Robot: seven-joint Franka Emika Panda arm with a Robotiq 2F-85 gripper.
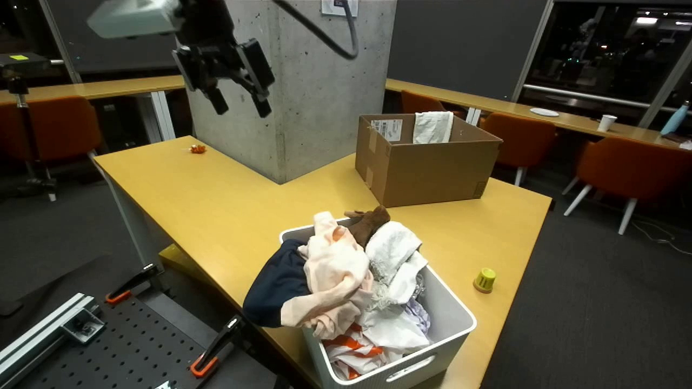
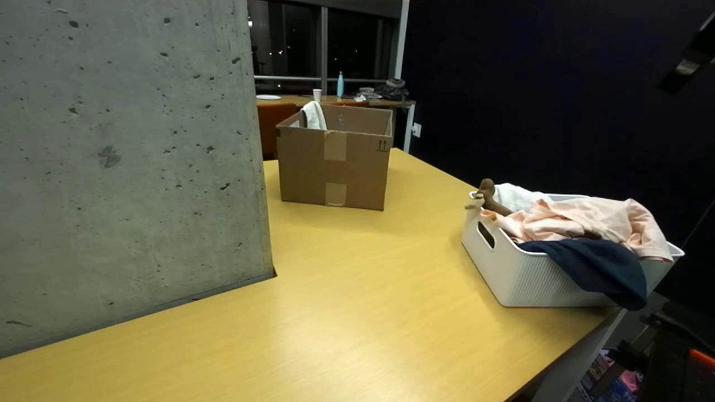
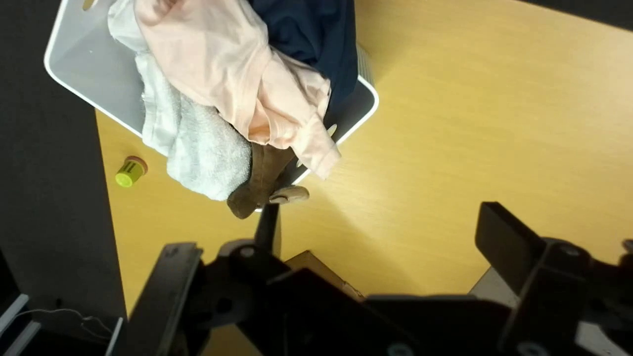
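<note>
High above the table's far left part, my gripper [image 1: 243, 111] stands open with nothing between its fingers; its two fingers also frame the lower part of the wrist view. A light grey basket [image 1: 454, 317] on the table is heaped with clothes. On top lie a pink cloth [image 1: 337, 262] and a dark navy cloth [image 1: 275, 288] that hangs over the rim. Beside them are a white towel [image 1: 393, 249] and a brown item [image 1: 371, 223]. Behind the basket is an open cardboard box [image 1: 441, 172], with a white cloth [image 1: 432, 127] draped over its rim.
A small yellow-green container [image 1: 484, 280] stands near the table's right edge. A concrete pillar [image 1: 331, 84] rises at the back, and a small orange item [image 1: 197, 149] lies at the far left. Bare table [image 1: 214, 194] stretches left of the basket.
</note>
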